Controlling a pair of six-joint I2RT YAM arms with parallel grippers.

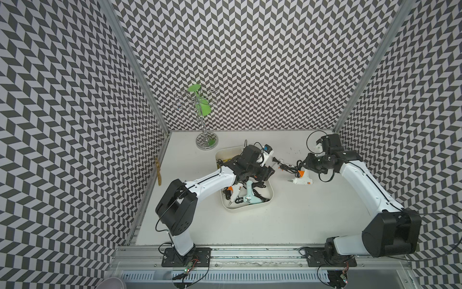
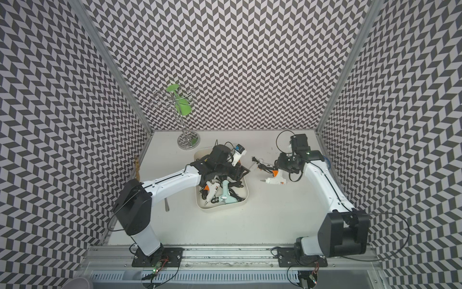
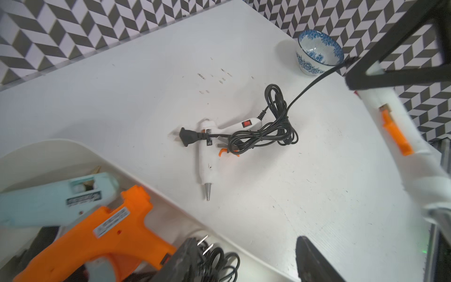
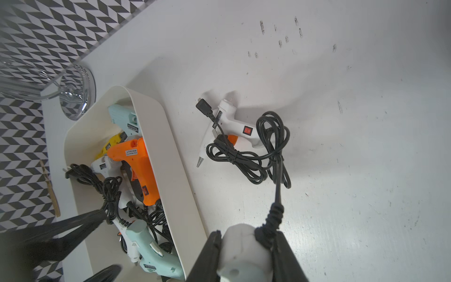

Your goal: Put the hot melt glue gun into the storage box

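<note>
The storage box [image 1: 247, 207] is a cream tray holding several glue guns, among them an orange glue gun [image 3: 112, 230] and a pale blue one [image 4: 152, 249]. My right gripper is shut on the cord end of a white glue gun [image 1: 303, 179], held with its nose pointing left, to the right of the box. Its orange trigger shows in the left wrist view; its bundled black cord stretches away from it. Behind that cord, a second white glue gun [image 3: 206, 162] rests on the table. Over the box's right side, my left gripper is open and empty.
A chrome stand [image 1: 206, 140] with green cups is at the back left. The blue-and-white bowl [image 3: 319, 54] sits at the right. A wooden-handled tool [image 1: 158, 172] lies by the left edge. Front table is clear.
</note>
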